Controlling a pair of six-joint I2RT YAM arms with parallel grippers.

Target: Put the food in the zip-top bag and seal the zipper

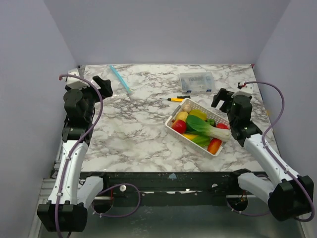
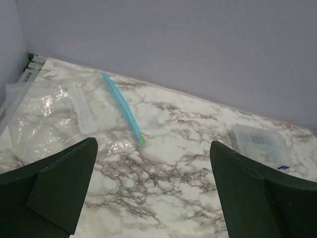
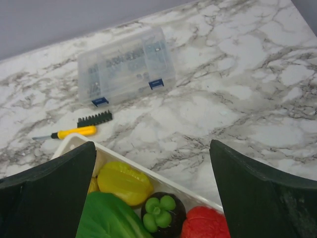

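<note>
A clear bag (image 2: 47, 119) with a blue zipper strip (image 2: 122, 106) lies flat at the table's back left; in the top view its zipper (image 1: 119, 79) shows best. The food fills a white basket (image 1: 171, 130) right of centre: a leafy green vegetable (image 1: 204, 128), a red tomato-like piece (image 1: 179, 126), an orange-red one (image 1: 214, 146), a yellow piece (image 3: 125, 182), an eggplant with a green cap (image 3: 162, 213) and more. My left gripper is open and empty near the bag. Over the basket's right side, my right gripper stands open, nothing between its fingers.
Behind the basket lie a yellow screwdriver (image 3: 77, 132), a black bit strip (image 3: 94, 119) and a clear lidded box (image 3: 128, 67). Grey walls close off the back and sides. The table's middle and front left are bare marble (image 1: 124, 144).
</note>
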